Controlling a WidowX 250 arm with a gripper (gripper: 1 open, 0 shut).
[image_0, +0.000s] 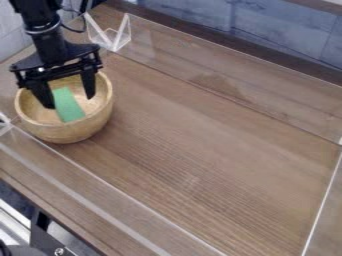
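My black gripper (66, 86) hangs at the upper left over a round wooden bowl (82, 130), its two fingers spread open and reaching down inside the rim. A green block (67, 108) lies in the bowl between the fingers, slanting toward the front. Whether either finger touches the block I cannot tell.
The wooden table (227, 150) is clear across the middle and right. White frame-like pieces stand behind the bowl and at the left edge. The table's far edge runs along the upper right.
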